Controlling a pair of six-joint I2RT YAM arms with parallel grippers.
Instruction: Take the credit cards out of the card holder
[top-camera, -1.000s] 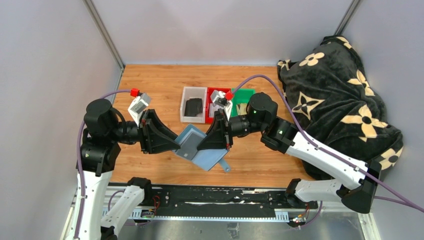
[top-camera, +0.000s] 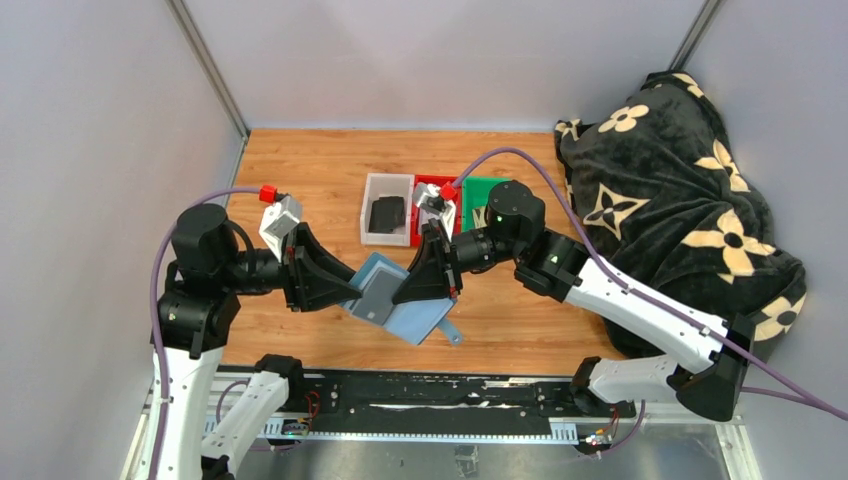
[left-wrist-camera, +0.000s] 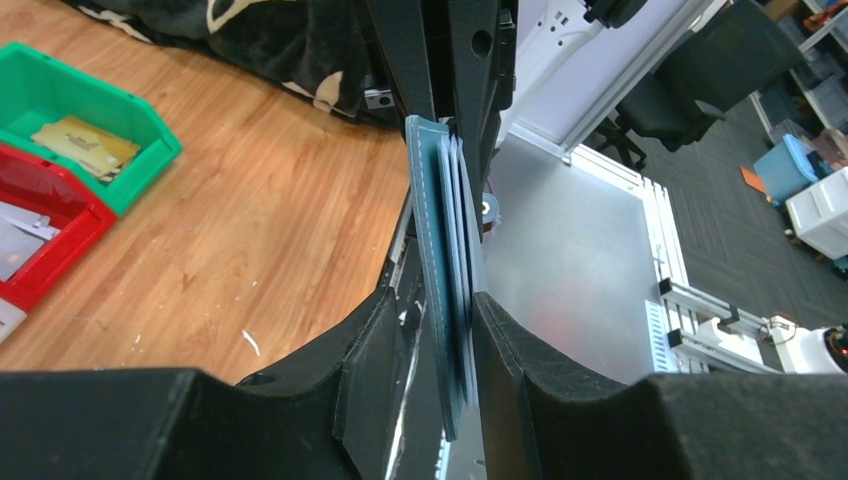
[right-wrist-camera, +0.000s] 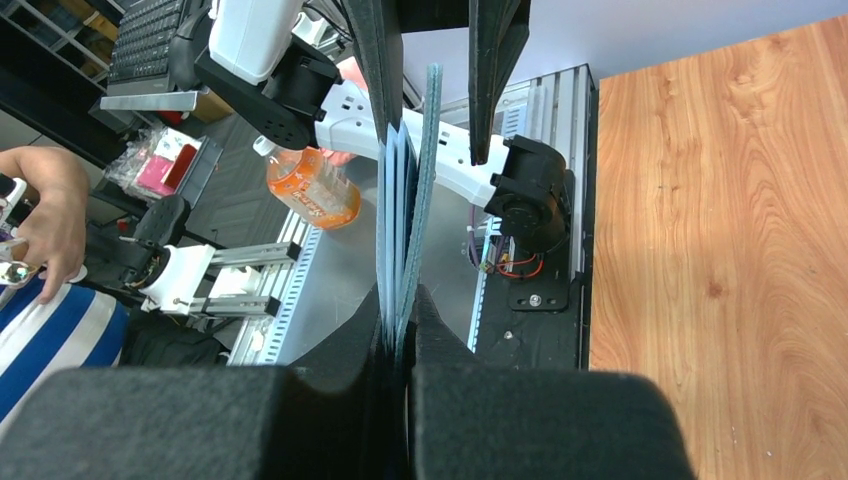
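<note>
The light-blue card holder is held in the air between my two arms, with a greyer pocket face showing in the top view. My right gripper is shut on the holder, gripping its stacked layers. Opposite it, my left gripper stands part open around the holder's other end. In the left wrist view its right finger lies against the thin inner layers, while its left finger is clear of the outer flap. Whether any of those layers is a card, I cannot tell.
Behind the arms stand a white bin with a dark item inside, a red bin and a green bin with paper-like pieces. A dark floral cloth fills the right side. Bare wood lies around the bins.
My right gripper has shifted slightly left since about a second ago. The left arm has hardly moved, and the holder remains between both grippers.
</note>
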